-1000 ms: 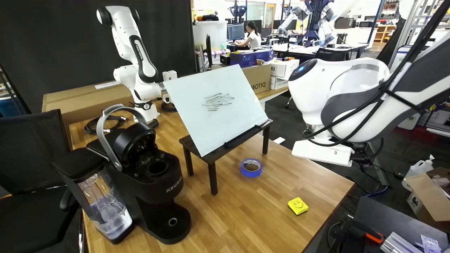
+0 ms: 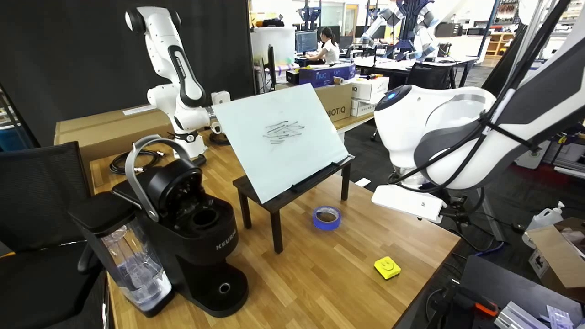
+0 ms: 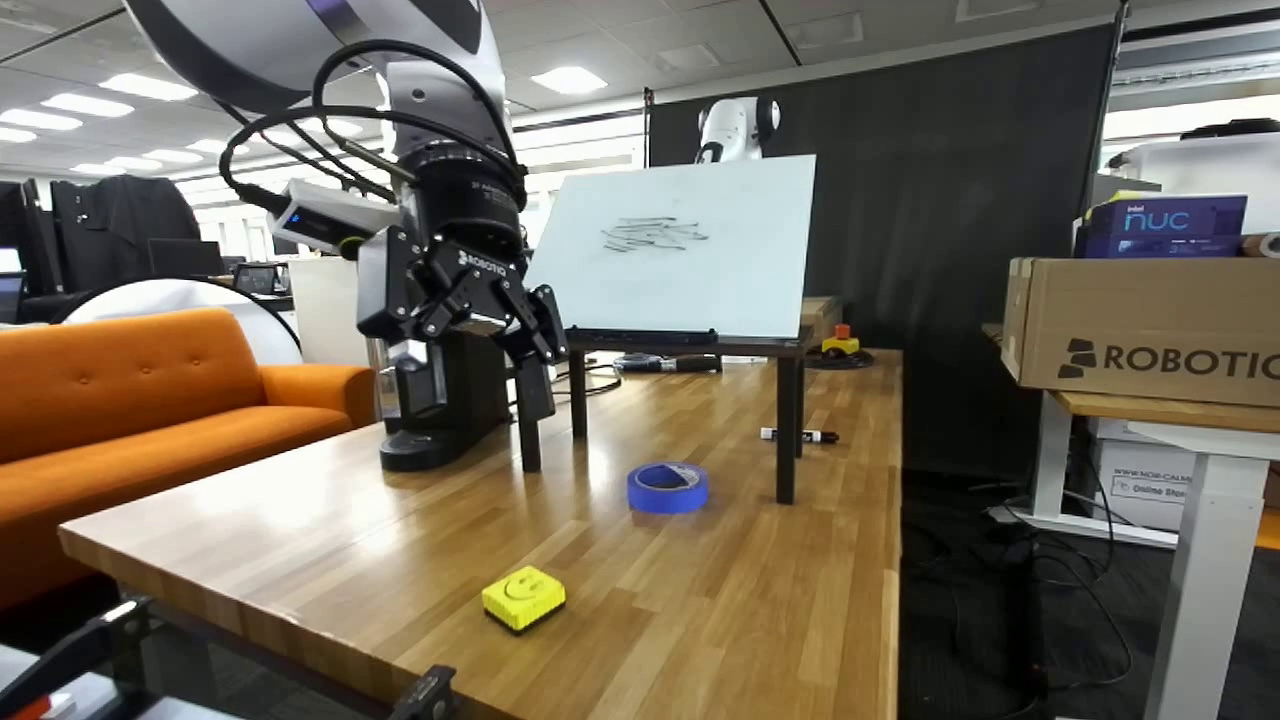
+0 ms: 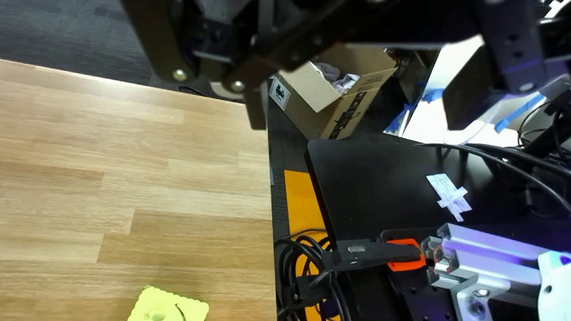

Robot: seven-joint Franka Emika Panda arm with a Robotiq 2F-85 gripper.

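My gripper (image 3: 474, 360) hangs above the table, its fingers spread apart with no object between them. In the wrist view the gripper also stands open, its dark fingers well apart over the table's edge. A yellow eraser with a smiley face (image 2: 387, 267) lies on the table near the front corner, apart from the gripper; only part of the eraser (image 4: 168, 307) shows at the bottom of the wrist view. A tilted whiteboard (image 2: 282, 140) rests on a small dark stand (image 2: 277, 230), with black scribbled strokes across its middle.
Blue tape (image 2: 327, 218) lies on the table before the stand. A black marker (image 3: 800, 436) lies behind the stand. The black coffee maker (image 2: 214, 236) occupies the table's left end in exterior view 1. Bare wood surrounds the eraser.
In exterior view 1 the arm's wrist has shifted a little left and slightly down, turning a bit. The eraser, tape, whiteboard and coffee maker have stayed put.
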